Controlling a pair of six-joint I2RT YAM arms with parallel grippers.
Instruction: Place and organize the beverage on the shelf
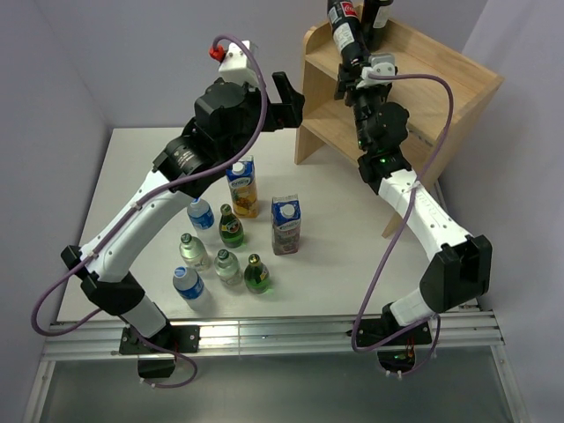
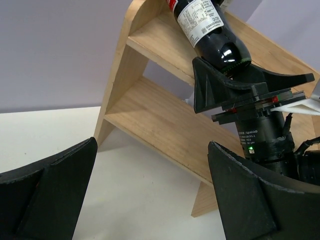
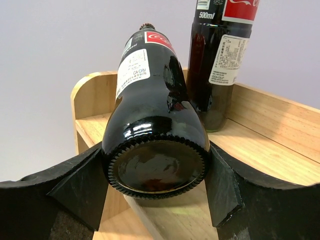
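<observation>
At the shelf's top level, my right gripper point(image 1: 361, 75) is round the base of a tilted dark cola bottle point(image 3: 150, 110), its fingers either side of it; whether they grip is unclear. A second cola bottle point(image 3: 220, 65) stands upright behind it on the top board. My left gripper point(image 1: 282, 103) is raised left of the wooden shelf point(image 1: 449, 79), open and empty, its fingers point(image 2: 45, 190) wide apart.
On the white table stand an orange carton point(image 1: 242, 189), a brown carton point(image 1: 285, 227), green bottles point(image 1: 256, 276), clear bottles point(image 1: 227, 269) and blue-labelled bottles point(image 1: 189, 286). The lower board point(image 2: 160, 125) looks clear.
</observation>
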